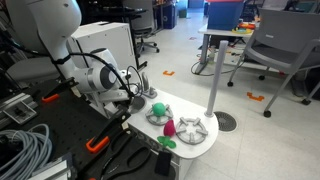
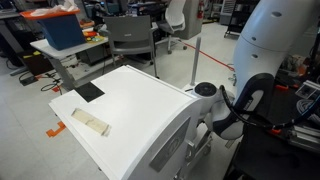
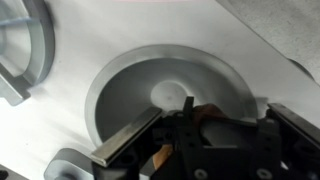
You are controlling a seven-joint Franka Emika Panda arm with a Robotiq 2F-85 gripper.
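Note:
In the wrist view a round grey basin [image 3: 115, 95] is set into a white surface, and my gripper is over it. The fingers look shut, with nothing clearly between them. Something brown-orange [image 3: 160, 156] shows in the basin below the gripper, mostly hidden by it. In exterior view 1 my arm [image 1: 95, 70] reaches over the left end of the white tabletop; the fingertips are too small to make out there.
A green item [image 1: 159, 109] sits on a grey burner-like ring, and a red item [image 1: 169, 128] lies beside another ring [image 1: 198, 130]. A white post [image 1: 217, 75] rises at the tabletop's far side. Pale grey cables [image 1: 30, 150] lie at the left.

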